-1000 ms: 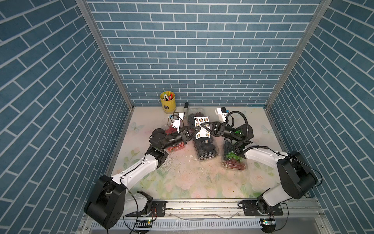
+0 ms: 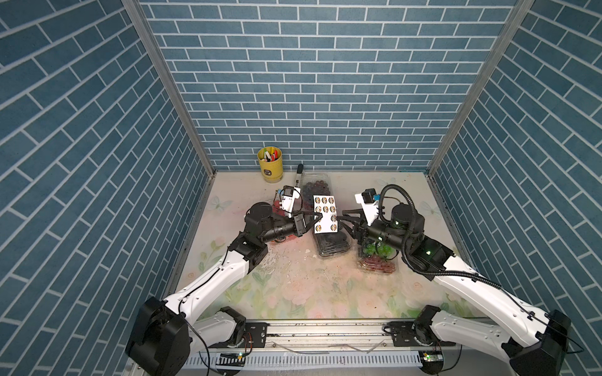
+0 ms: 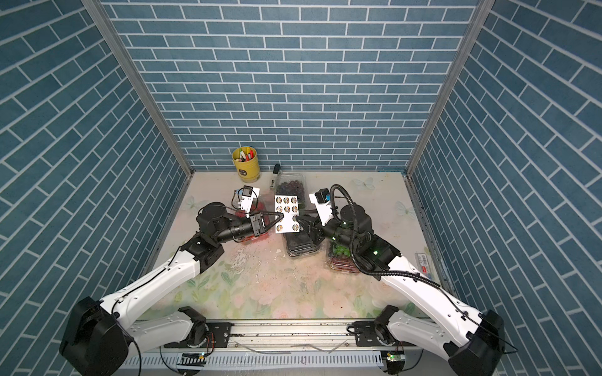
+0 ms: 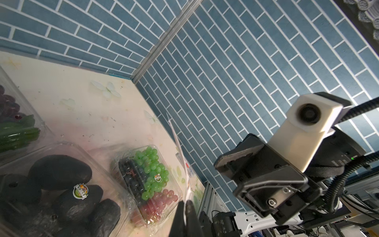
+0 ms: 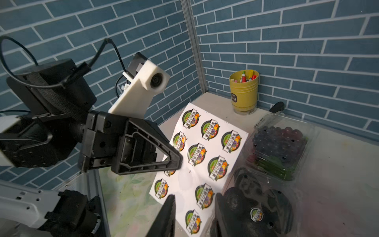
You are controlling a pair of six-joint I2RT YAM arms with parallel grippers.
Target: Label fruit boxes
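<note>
A white sheet of round fruit stickers [image 5: 205,152] is held up over the middle of the table by my left gripper [image 2: 318,217], shut on its edge. In the left wrist view the sheet shows edge-on between the dark fingertips. Blank round spots show near its centre. My right gripper is part open at the sheet's lower part, a finger to either side in its wrist view; a sticker shows between them. A box of dark fruit [image 4: 75,189] bears a sticker. So does a box of green, red and black grapes [image 4: 148,177].
Behind the sheet stands a box of dark grapes and cucumbers [image 5: 278,146]. A red fruit box [image 3: 254,232] lies under the left arm. The yellow pen cup [image 2: 270,164] and a black-handled tool [image 2: 299,173] are at the back. The table's front is clear.
My right gripper was at the sheet, pulled away right, and is now back near it, lower and tilted differently. The left gripper has shifted the sheet slightly down since about a second ago.
</note>
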